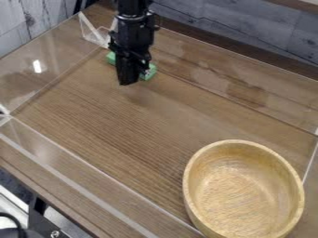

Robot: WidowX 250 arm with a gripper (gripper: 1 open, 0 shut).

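My dark gripper [129, 71] hangs from the arm at the upper middle of the camera view, over a green object [145, 67] on the wooden table [112, 139]. The green object is partly hidden behind the gripper. Whether the fingers are open or shut, or touch the object, is too small and dark to tell.
A large pale yellow bowl [243, 186] stands at the lower right. A clear plastic item lies left of the arm at the back. The middle and left of the table are free, and a dark wall edges the back right.
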